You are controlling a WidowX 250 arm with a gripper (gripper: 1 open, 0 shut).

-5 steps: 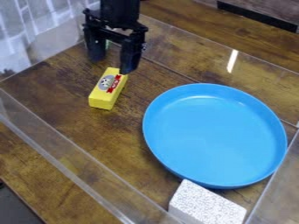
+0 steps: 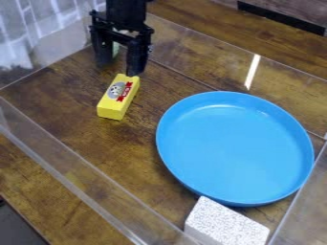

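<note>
My black gripper (image 2: 121,55) hangs from the top of the camera view, its fingers apart, just behind a yellow box (image 2: 118,103) with a red patch and a grey round figure on its top. A small green thing stands partly hidden behind the gripper's left side. A large blue round plate (image 2: 234,148) lies to the right on the wooden surface.
A white speckled block (image 2: 225,226) sits at the bottom edge, below the plate. Clear walls border the left and lower sides. The wood is bare left of and below the yellow box, and at the upper right.
The gripper has shifted slightly, a little up in the picture. The yellow box and the plate are where they were.
</note>
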